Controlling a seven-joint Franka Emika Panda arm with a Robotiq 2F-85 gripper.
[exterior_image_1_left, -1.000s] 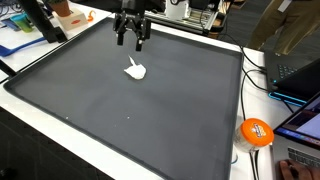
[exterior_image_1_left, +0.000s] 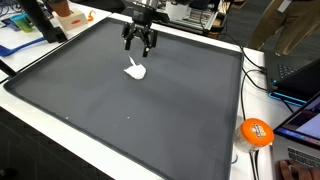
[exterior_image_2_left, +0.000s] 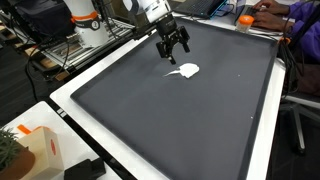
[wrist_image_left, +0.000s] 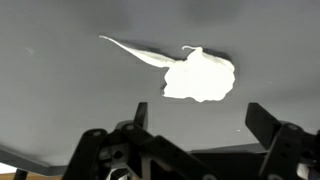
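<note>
A crumpled white piece (wrist_image_left: 200, 76) with a thin twisted tail, perhaps cloth or paper, lies flat on the dark grey board. In exterior view 1 this white piece (exterior_image_1_left: 135, 71) is toward the back of the board, its tail pointing away. Exterior view 2 shows the white piece (exterior_image_2_left: 187, 70) just in front of the arm. My gripper is open, its fingers wide apart and nothing between them. It hangs above the board, close behind the white piece (exterior_image_1_left: 135, 71) as seen in exterior view 1, and does not touch it.
The dark board (exterior_image_1_left: 150, 115) is otherwise clear but for a few tiny white specks, with a dark raised rim around it. An orange-lidded container (exterior_image_1_left: 254, 134) stands on the right edge. Cables and a laptop (exterior_image_1_left: 295, 80) lie beyond that edge. A plant pot (exterior_image_2_left: 15, 155) sits off the board.
In exterior view 1 the gripper has shifted to the right and slightly downward in the picture. The white piece has stayed where it was.
</note>
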